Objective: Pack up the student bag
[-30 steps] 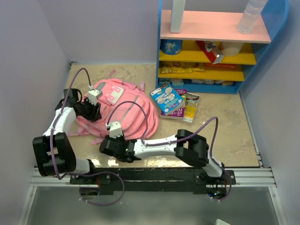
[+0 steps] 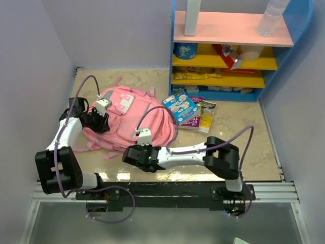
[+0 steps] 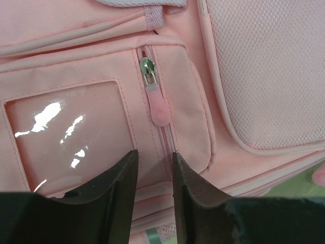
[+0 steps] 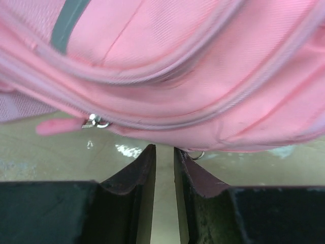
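Observation:
The pink school bag (image 2: 129,114) lies flat on the table at left. Over its left side my left gripper is open; in the left wrist view a pocket zipper with a pink pull (image 3: 159,109) lies ahead of its fingers, untouched. My right gripper is at the bag's front edge, its fingers narrowly apart with tabletop visible between them. A metal zipper ring (image 4: 198,155) shows right beside its right finger; whether a pull is gripped there is hidden. Another zipper slider with a pink pull (image 4: 61,126) hangs farther left on the edge.
Books (image 2: 182,108) lie partly overlapping right of the bag, before a blue shelf (image 2: 219,95) with yellow and pink boards. A clear bottle (image 2: 272,18) stands on top. The table's right side is free.
My right gripper has moved right along the bag's front edge and slightly toward the back. The left arm looks still, and the books have not moved.

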